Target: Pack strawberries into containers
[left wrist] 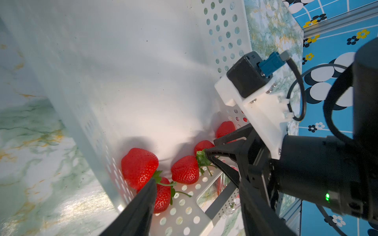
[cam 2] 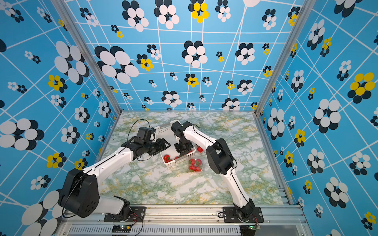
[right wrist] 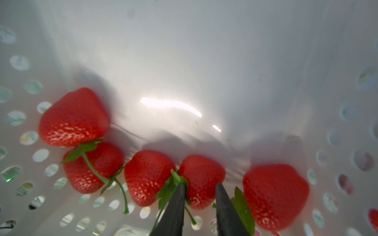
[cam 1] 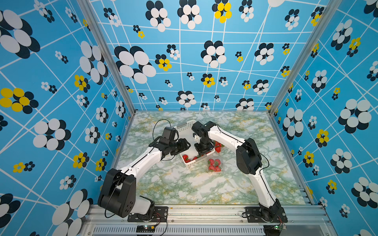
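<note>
Several red strawberries with green leaves lie along one end of a white perforated basket (left wrist: 157,70). My right gripper reaches down into that end, its part-open fingers on either side of a middle strawberry (right wrist: 202,173). Whether the fingers touch it, I cannot tell. Three strawberries rest to its left and a larger strawberry (right wrist: 275,196) to its right. Over the basket's left part hangs my left gripper, open and empty. A clear container (cam 1: 215,168) with several strawberries stands just outside the basket's near side.
More red strawberries (cam 1: 217,146) show just right of the basket, partly hidden by the right arm. The basket's far part is bare. Both arms reach in close together over the basket. Free marble tabletop (cam 1: 173,184) lies in front and to the right.
</note>
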